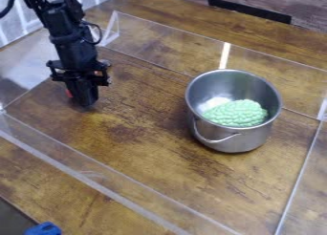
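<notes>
The black gripper [79, 94] is low at the left of the wooden table, over a small red object [71, 92] that is mostly hidden behind its fingers. The fingertips are close together; whether anything is between them is hard to see. A steel pot [216, 93] with a handle stands at the right, holding a green bumpy object [236, 113] and something pale.
Clear low walls line the left and right sides of the work area. A blue object [42, 228] lies at the bottom left corner. The middle of the table [141, 143] is bare.
</notes>
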